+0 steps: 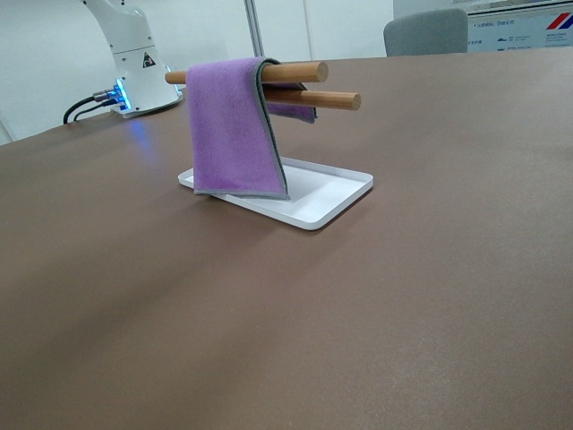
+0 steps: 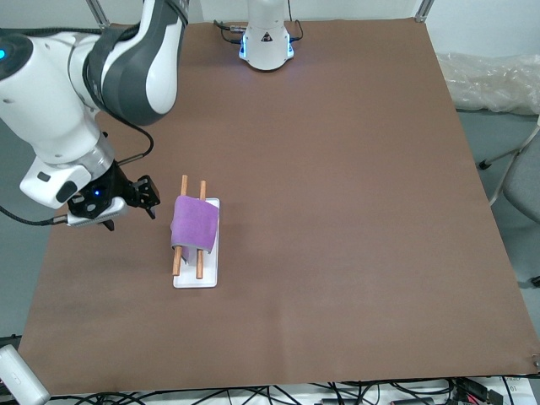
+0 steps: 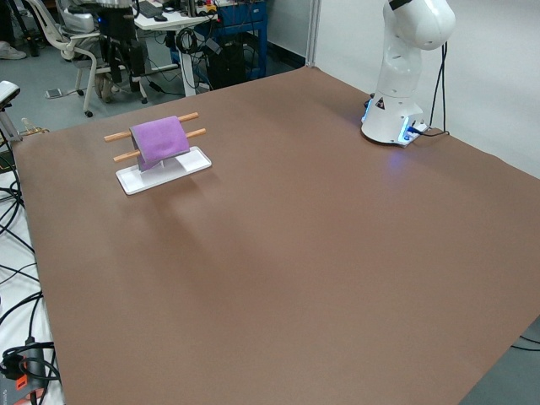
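Note:
A purple cloth (image 2: 194, 221) (image 1: 228, 125) (image 3: 159, 139) hangs folded over two wooden bars (image 2: 200, 266) (image 1: 331, 100) (image 3: 126, 156) of a stand on a white tray (image 2: 202, 282) (image 1: 331, 193) (image 3: 181, 169). My black gripper (image 2: 126, 202) is left of the cloth in the left view, clear of it; whether it is open or shut is unclear. In the right view it is partly visible at the top, beyond the stand. The top view does not show it.
The brown table (image 2: 337, 211) is mostly clear. Cables lie along the near edge in the left view.

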